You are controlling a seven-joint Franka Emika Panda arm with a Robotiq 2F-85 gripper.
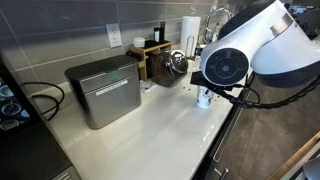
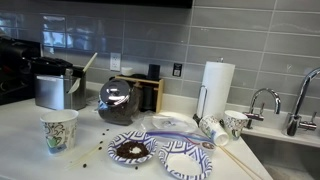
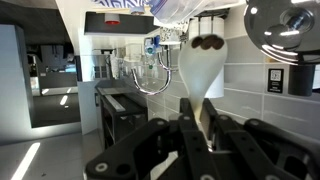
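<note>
A white spoon (image 3: 203, 65) stands out from my gripper in the wrist view, its bowl away from the fingers and its handle between them. Several dark bits show in the bowl. My gripper is shut on that spoon. In exterior view 1 the arm's big white joint (image 1: 226, 66) hides much of the gripper, and a patterned paper cup (image 1: 205, 98) stands just below the joint. Exterior view 2 shows a patterned cup (image 2: 58, 131) at the front left and a patterned plate (image 2: 130, 162) with dark grounds on it.
Another patterned plate (image 2: 184, 174) lies beside the first. Further right are two cups, one of them the paper cup (image 2: 234, 122). A glass jar (image 2: 119, 99), a paper towel roll (image 2: 216, 87) and a steel toaster (image 1: 105, 92) stand toward the wall. In exterior view 1 the front counter (image 1: 140, 145) is clear.
</note>
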